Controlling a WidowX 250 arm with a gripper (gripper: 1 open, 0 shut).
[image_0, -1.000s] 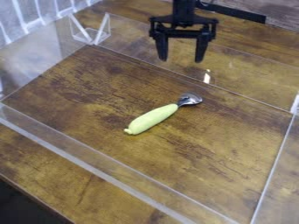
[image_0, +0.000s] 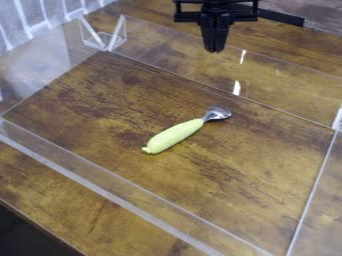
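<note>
A pale yellow-green, long vegetable-like piece (image_0: 174, 136) lies diagonally on the wooden floor of a clear-walled tray, with a metal spoon head (image_0: 215, 114) at its upper right end. My black gripper (image_0: 214, 47) hangs at the top of the view, above the back part of the tray and apart from both, shut with nothing visible between its fingers.
Clear acrylic walls (image_0: 80, 177) border the wooden work area on its sides. A white slatted object (image_0: 27, 18) stands at the back left. The wood floor around the piece is otherwise clear.
My gripper has shifted and its fingers have gone from apart to closed together. The piece on the wood has not moved.
</note>
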